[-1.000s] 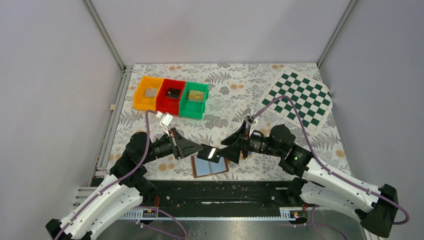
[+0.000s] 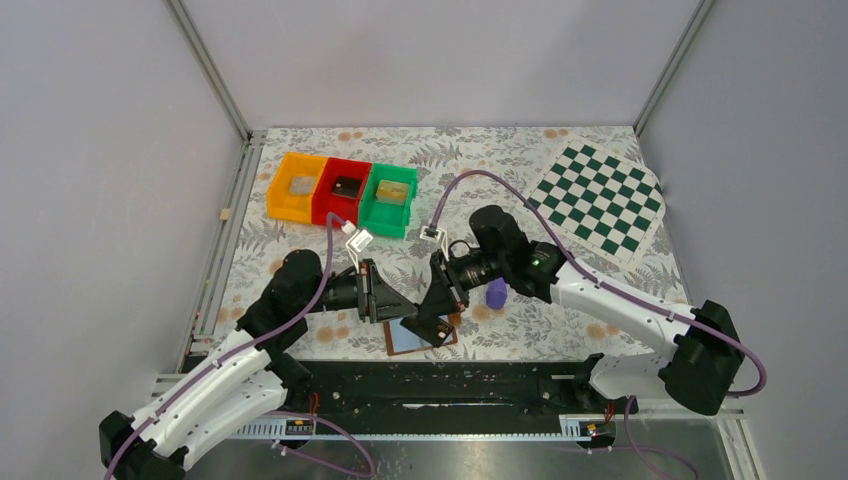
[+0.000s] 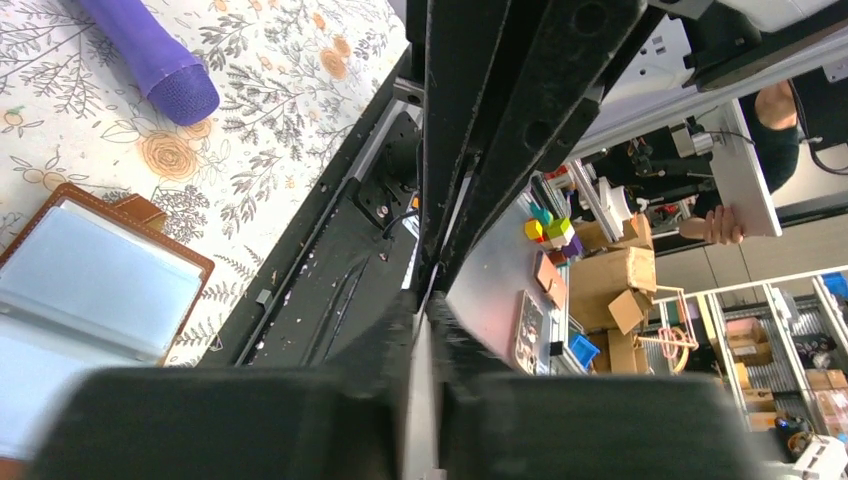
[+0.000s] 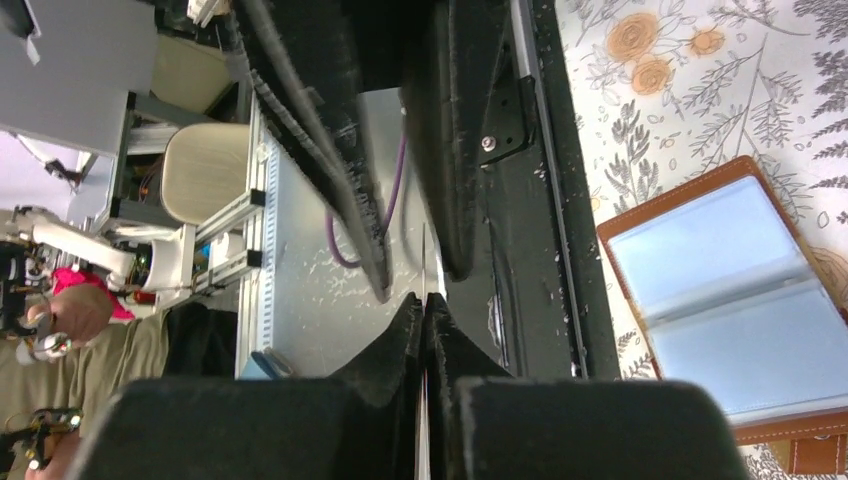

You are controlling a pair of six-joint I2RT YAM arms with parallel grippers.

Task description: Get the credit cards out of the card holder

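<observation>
A black card [image 2: 432, 331] hangs over the open card holder [image 2: 398, 340], a brown-edged case with two clear pockets lying on the table. My right gripper is shut on the card, whose thin edge shows edge-on between its tips. Facing it, my left gripper [image 2: 408, 310] has its fingers a little apart. In the right wrist view, a gap shows between the left fingers, with the card's edge standing in that gap. Both pockets of the holder look empty of dark cards in the wrist views.
Yellow [image 2: 283, 205], red [image 2: 322, 208] and green [image 2: 372, 217] bins stand at the back left, each with a small item inside. A purple microphone [image 3: 165, 70] lies right of the holder. At the back right lies a checkered board [image 2: 600, 200]. The table's front edge is close.
My right gripper has moved left and turned, swinging the card from level to slanted. My left gripper has shifted slightly right, and the two grippers are now almost touching.
</observation>
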